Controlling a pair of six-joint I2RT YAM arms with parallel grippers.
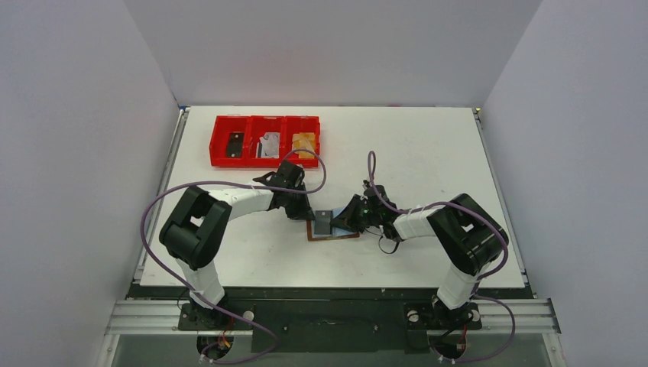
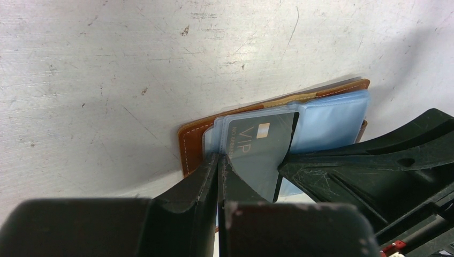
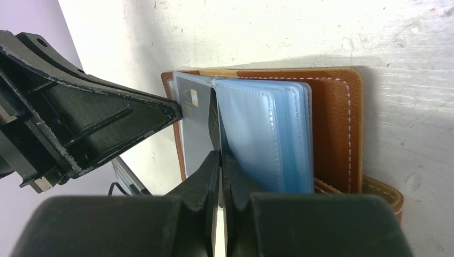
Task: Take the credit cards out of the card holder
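Note:
The brown card holder (image 1: 333,238) lies open on the table, its clear bluish sleeves (image 3: 251,115) fanned apart. A dark grey card marked VIP (image 2: 257,140) sits in a sleeve on its left half. At that sleeve's outer left edge, my left gripper is shut. My right gripper is shut at the card's inner edge, by the fold between the sleeves. Whether a thin sleeve or card edge is pinched in either gripper does not show clearly. The fingers hide the lower part of the card.
A red three-compartment tray (image 1: 250,162) stands at the back left, with a dark item, pale cards and a tan item inside. Purple cables (image 1: 229,183) loop over both arms. Much of the white table (image 1: 413,145) is bare, especially at the back right.

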